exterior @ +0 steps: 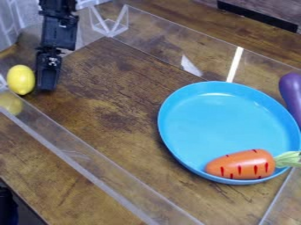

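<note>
My black gripper (42, 76) is low at the upper left, just right of a yellow lemon-like object (20, 79) that stands against the clear wall. Whether its fingers touch that object, and how far they are open, is hard to see.
A blue plate (206, 123) on the right holds a toy carrot (241, 164) at its front rim. A purple eggplant-like toy (290, 97) lies at the right edge. Clear walls (106, 171) bound the wooden surface, whose middle left is free.
</note>
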